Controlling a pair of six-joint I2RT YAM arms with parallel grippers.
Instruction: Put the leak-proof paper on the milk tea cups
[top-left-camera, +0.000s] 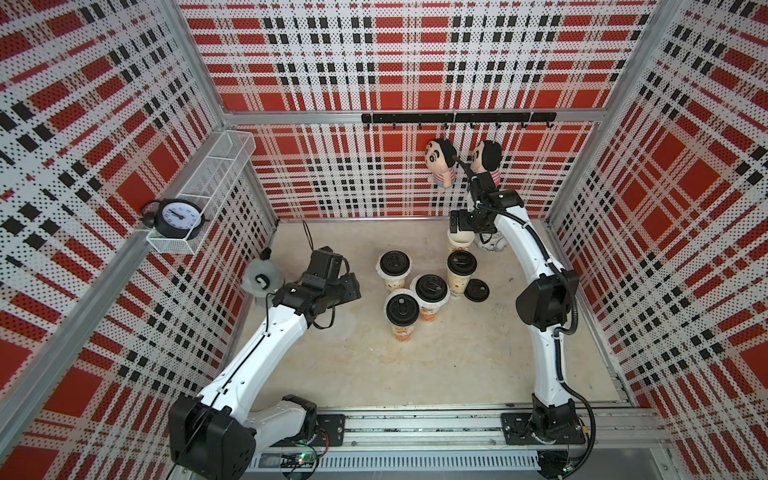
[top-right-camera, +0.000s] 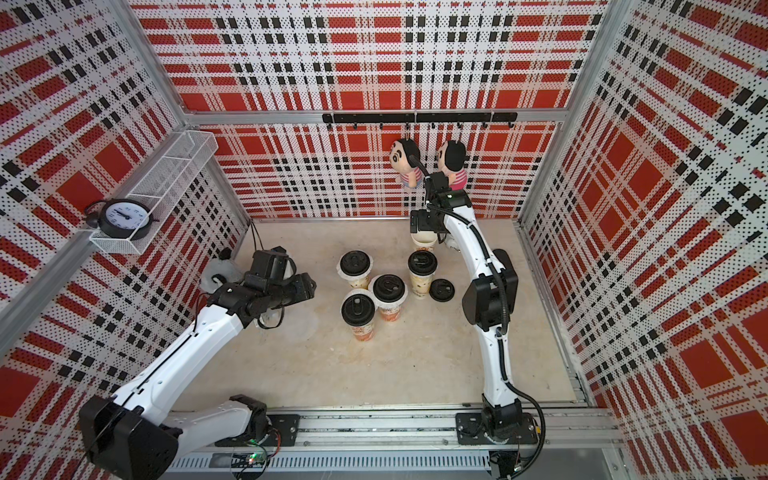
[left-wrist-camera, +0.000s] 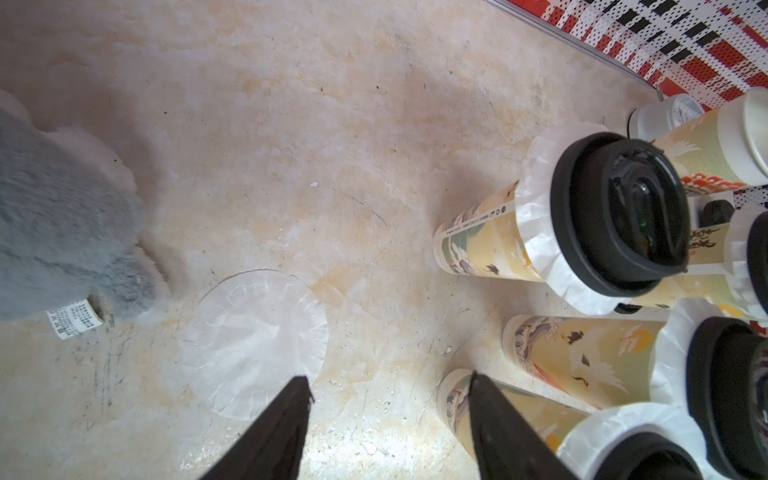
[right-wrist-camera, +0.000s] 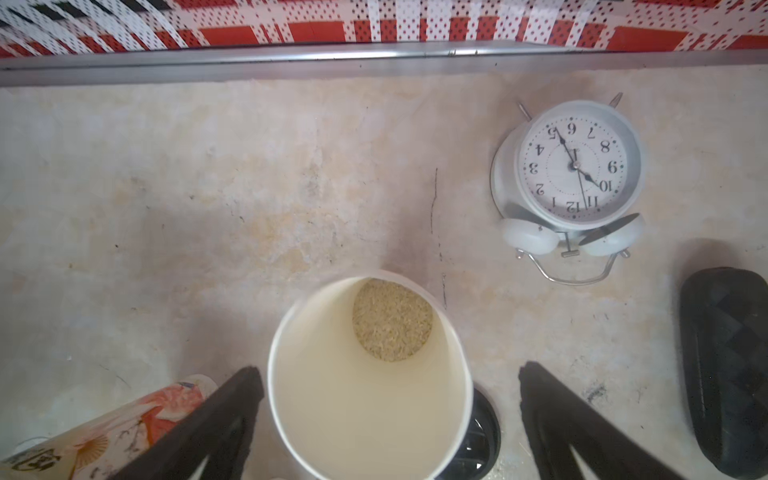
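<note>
A round white leak proof paper (left-wrist-camera: 256, 344) lies flat on the table in the left wrist view, beside the grey plush. My left gripper hangs over the table, open and empty, between that paper and the lidded cups. In the right wrist view an uncovered cup (right-wrist-camera: 368, 400) with grainy contents at its bottom stands between the spread fingers of my right gripper; the fingers are open. Black-lidded cups stand nearby: a back left one (top-left-camera: 393, 280), a front one (top-left-camera: 401, 324), a middle one (top-left-camera: 430, 304) and a right one (top-left-camera: 461, 276). White paper edges show under several lids.
A loose black lid (top-left-camera: 476, 290) lies right of the cups. Behind, a white alarm clock (right-wrist-camera: 576, 168) and a dark case (right-wrist-camera: 724, 368) rest on the table. The grey plush (top-left-camera: 262, 276) sits at the left. Front table area is clear.
</note>
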